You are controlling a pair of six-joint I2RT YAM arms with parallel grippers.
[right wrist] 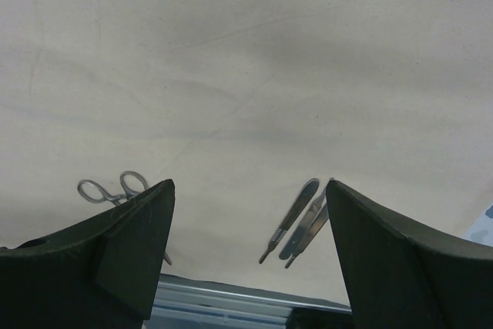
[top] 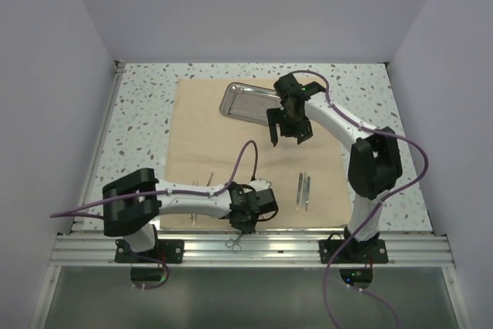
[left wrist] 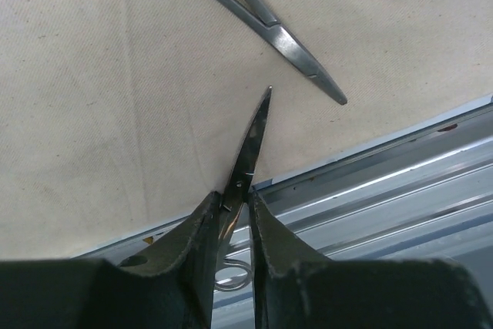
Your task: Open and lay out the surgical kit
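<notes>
In the left wrist view, scissors point(left wrist: 251, 142) lie at the cloth's lower edge, their handles over the metal rail, and my left gripper is low around their pivot, fingers close on either side; whether it grips them is unclear. Another steel instrument point(left wrist: 289, 48) lies above them. My right gripper stands open over the beige cloth point(right wrist: 254, 98). Below it in the right wrist view are scalpel handles and blades point(right wrist: 293, 213) side by side at right, and ring-handled scissors point(right wrist: 131, 182) at left, partly hidden by a finger.
A steel tray point(top: 240, 100) lies at the back of the cloth, partly behind my right arm. Further slim instruments lie at the cloth's front left, under or beside the left arm. A metal rail point(top: 200, 242) runs along the front edge. The middle of the cloth is clear.
</notes>
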